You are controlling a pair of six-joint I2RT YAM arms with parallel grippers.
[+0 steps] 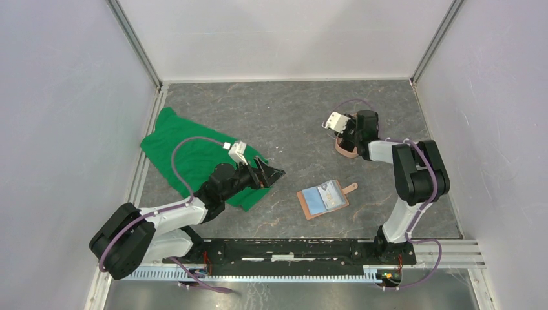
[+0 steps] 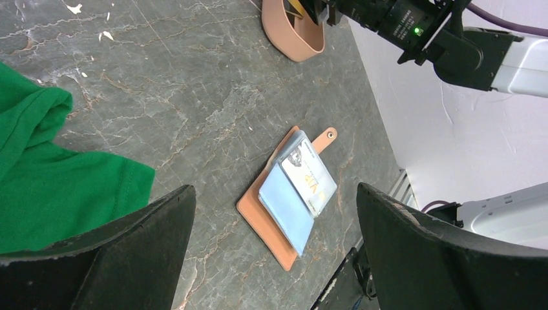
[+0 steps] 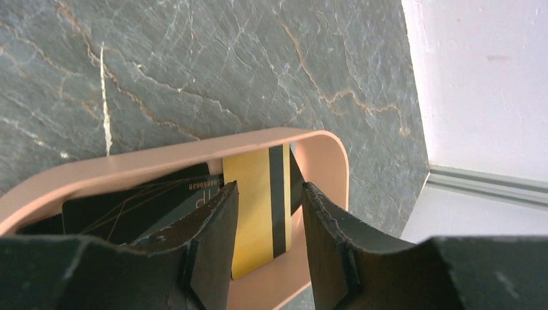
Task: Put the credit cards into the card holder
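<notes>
The brown card holder (image 1: 302,205) lies unfolded on the table, with clear pale-blue sleeves (image 2: 282,200) and a white printed card (image 2: 309,176) in one of them. Inside a pinkish-tan bin (image 3: 326,147) are a yellow card with a black stripe (image 3: 255,203) and black cards (image 3: 139,203). My right gripper reaches into the bin, part open above the yellow card. Over the table left of the holder, my left gripper hangs wide open and empty.
A green cloth (image 1: 187,148) covers the left of the table, partly beneath the left arm. The right wall (image 1: 478,116) rises close beside the right arm. Bare grey tabletop (image 1: 291,123) separates the bin from the cloth.
</notes>
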